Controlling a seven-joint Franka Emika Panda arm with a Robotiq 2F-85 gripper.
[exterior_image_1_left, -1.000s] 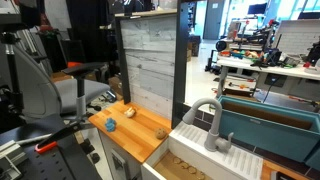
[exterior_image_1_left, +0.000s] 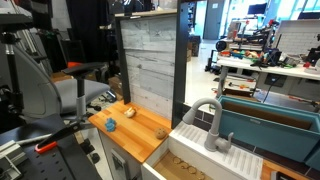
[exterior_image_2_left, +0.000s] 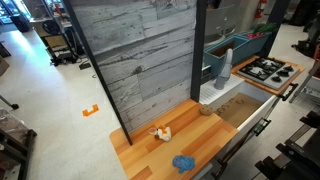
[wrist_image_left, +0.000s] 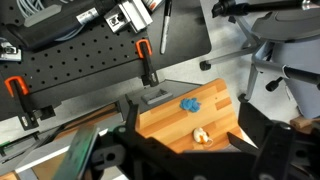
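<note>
In the wrist view my gripper appears at the bottom, its two dark fingers well apart with the wooden counter and the small objects on it visible between them. That counter (exterior_image_2_left: 140, 160) bears a small crumpled blue item (exterior_image_2_left: 183, 162), probably cloth, and a small white-and-yellow object (exterior_image_2_left: 164, 133). The blue item (wrist_image_left: 190, 104) and the white-and-yellow object (wrist_image_left: 201, 135) are below my fingers in the wrist view, apart from them. Nearer the sink lies a small tan object (exterior_image_1_left: 161, 132). I cannot pick out the gripper with certainty in either exterior view.
A grey-white faucet (exterior_image_1_left: 210, 116) rises beside the sink basin (exterior_image_1_left: 180, 154). A grey plank wall (exterior_image_2_left: 155, 65) backs the counter. Beyond the sink are a teal bin (exterior_image_1_left: 272, 130) and a stovetop (exterior_image_2_left: 268, 70). Much of the counter is bare.
</note>
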